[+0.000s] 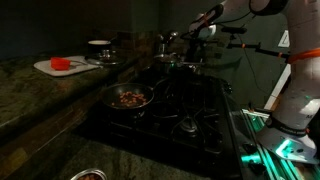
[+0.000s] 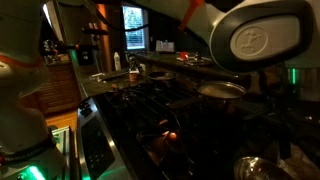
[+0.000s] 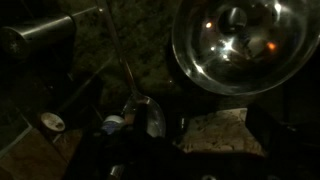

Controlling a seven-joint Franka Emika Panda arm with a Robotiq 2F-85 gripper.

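My gripper is open, its dark fingers at the bottom of the wrist view with nothing seen between them. Just beyond them lies a shiny metal bowl [image 3: 245, 45]. A long-handled metal spoon or ladle [image 3: 120, 50] rests to the left, its head partly hidden behind a finger. In exterior view 1 the arm's orange-and-white end [image 1: 207, 27] reaches over the far end of the counter; the fingertips are too dark to make out there. A metal bowl [image 2: 260, 169] sits at the lower right of exterior view 2.
A frying pan [image 1: 128, 97] with food pieces stands on the black stove [image 1: 185, 125]. A white tray [image 1: 62, 69] with a red item is on the back counter. A metallic cylinder [image 3: 35, 38] and a white-capped object [image 3: 52, 122] lie left of the spoon.
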